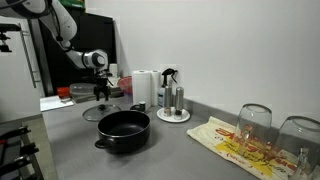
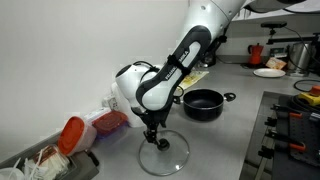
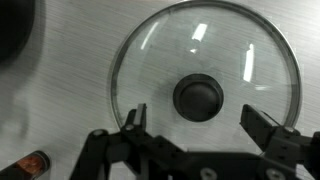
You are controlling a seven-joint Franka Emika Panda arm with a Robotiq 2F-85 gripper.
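A round glass lid (image 3: 150, 100) with a black knob (image 3: 198, 98) lies flat on the grey table. In the wrist view my gripper is over it, its fingers wide apart with nothing between them; the knob shows just beyond the gap. From the second exterior view, the gripper (image 2: 153, 134) hangs just above the knob; whether they touch is unclear. Beside the lid (image 1: 101, 112) stands an empty black pot (image 1: 124, 130), nearer the camera in the first exterior view. The pot (image 2: 204, 103) has no cover on it.
Shakers (image 1: 179, 99) on a white plate and a paper towel roll (image 1: 142, 86) stand along the wall. A yellow cloth (image 1: 230, 145) and upturned glasses (image 1: 254, 123) occupy the right. Red bowls (image 2: 76, 134) and other dishes are near the lid. Grey table between pot and cloth is clear.
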